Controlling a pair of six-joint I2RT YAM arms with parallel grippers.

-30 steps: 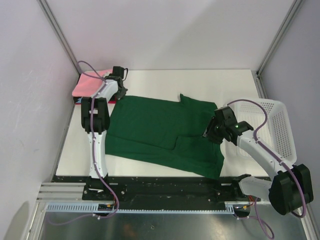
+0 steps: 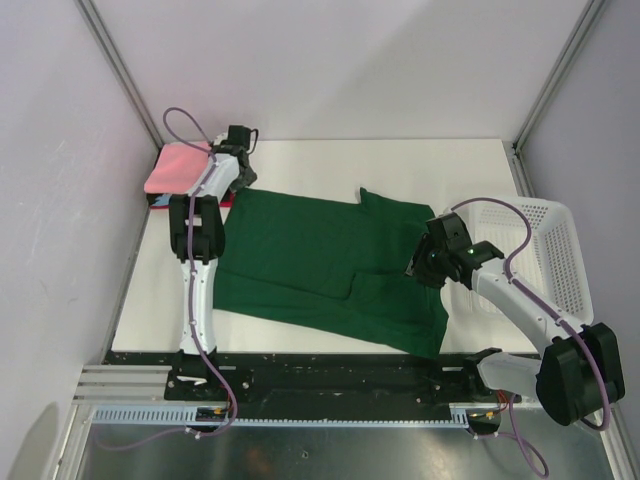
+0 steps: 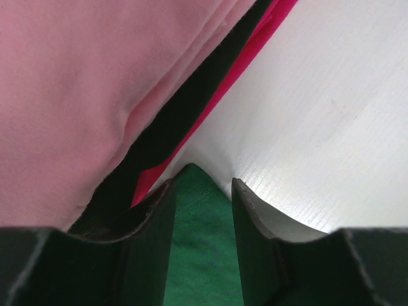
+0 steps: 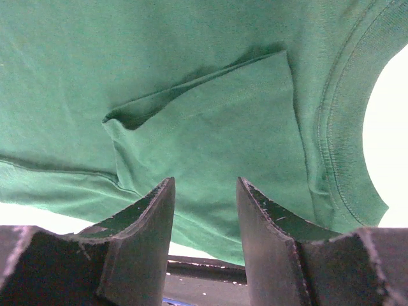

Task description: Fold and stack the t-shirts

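A green t-shirt [image 2: 300, 240] lies spread across the table, its lower edge folded over in places and one sleeve sticking up at the back. At its far left corner is my left gripper [image 2: 248, 180], open; in the left wrist view the green corner [image 3: 197, 191] shows between and beyond the fingertips. Beside that corner rises a stack of folded shirts, pink [image 2: 178, 168] on top with dark and red layers [image 3: 217, 102] below. My right gripper hangs open above the shirt's right part, where a folded flap [image 4: 223, 140] lies.
A white plastic basket [image 2: 560, 255] stands at the right, partly behind the right arm. Bare white table shows behind the shirt and along its left. Walls close in on both sides and at the back.
My left gripper shifted a touch further right at the shirt's corner. The right arm and the shirt look unchanged.
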